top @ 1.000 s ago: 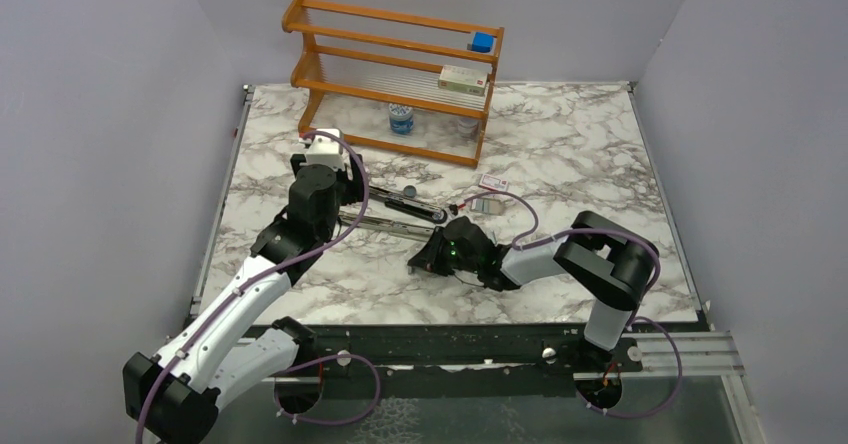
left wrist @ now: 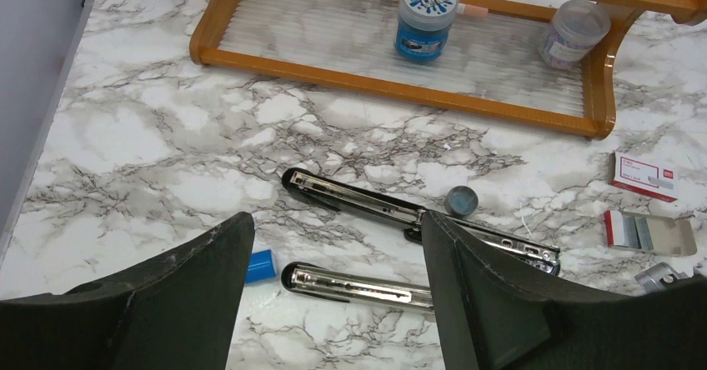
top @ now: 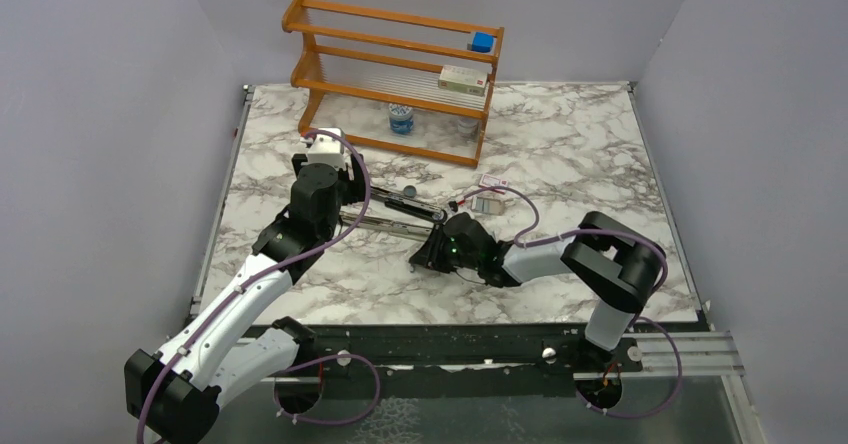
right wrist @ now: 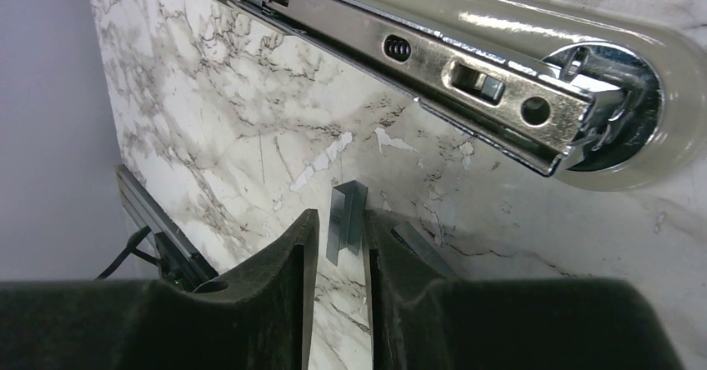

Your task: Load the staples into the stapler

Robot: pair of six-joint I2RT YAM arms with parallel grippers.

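A small grey staple strip (right wrist: 348,220) shows between the tips of my right gripper, close to the right-hand finger (right wrist: 373,257). A gap shows on its other side, so those fingers stand slightly open; whether the strip touches the table is unclear. Just beyond lies the opened pale stapler (right wrist: 492,78), its metal channel bare. A black opened stapler (left wrist: 375,203) lies parallel to it, farther back. High over their left ends, my left gripper is open and empty. An opened staple box (left wrist: 667,235) sits at the right.
A closed red-and-white box (left wrist: 644,177) and a small round grey lid (left wrist: 461,201) lie nearby. Behind stands the wooden shelf (top: 400,91) with jars. Beside the left gripper is a blue block (left wrist: 261,267). Front and right table areas are largely clear.
The right forearm and elbow have shifted slightly to the right, and the right gripper has barely moved. The left arm and the staplers look unchanged.
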